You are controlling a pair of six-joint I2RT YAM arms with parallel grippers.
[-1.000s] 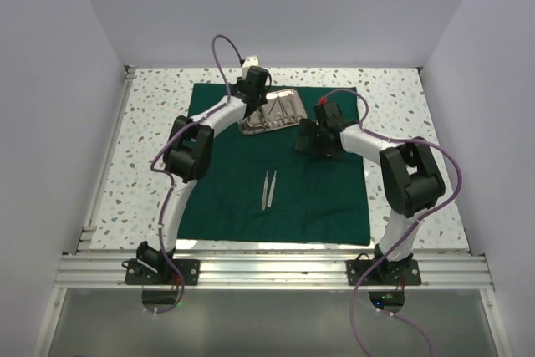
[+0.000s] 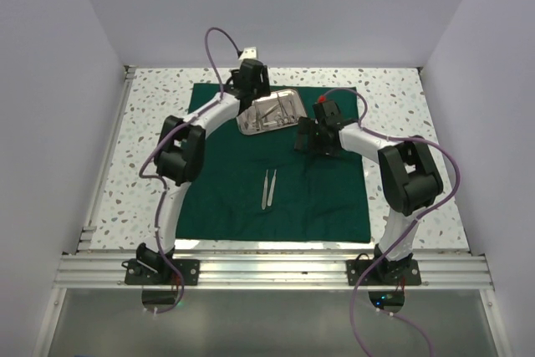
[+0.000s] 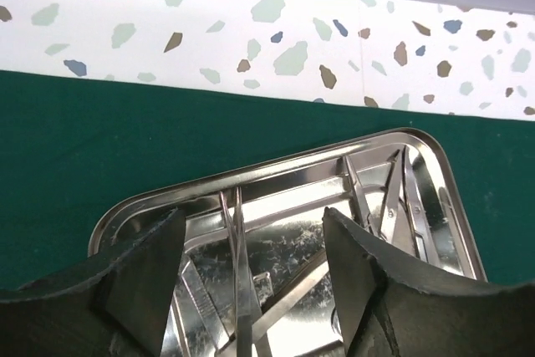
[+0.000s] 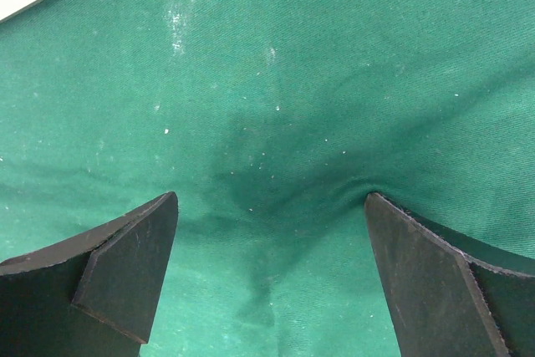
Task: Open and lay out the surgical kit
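Observation:
A metal tray [image 2: 292, 123] [image 3: 440, 198] of steel instruments lies on the green cloth [image 2: 226, 215] at the back centre. In the left wrist view, tweezers [image 3: 241, 265] and several other instruments lie inside it. My left gripper [image 2: 249, 81] hangs over the tray, open, with nothing between its fingers. Two slender instruments [image 2: 272, 187] lie apart on the middle of the cloth. My right gripper [image 2: 311, 135] stands open just right of and in front of the tray, over bare cloth.
The front of the cloth is clear on both sides of the two instruments. A speckled tabletop [image 2: 134, 165] [image 3: 267, 39] borders the cloth, with pale walls around it.
My left gripper has moved a little left and toward the back, and its fingers appear wider apart. The right arm has not moved.

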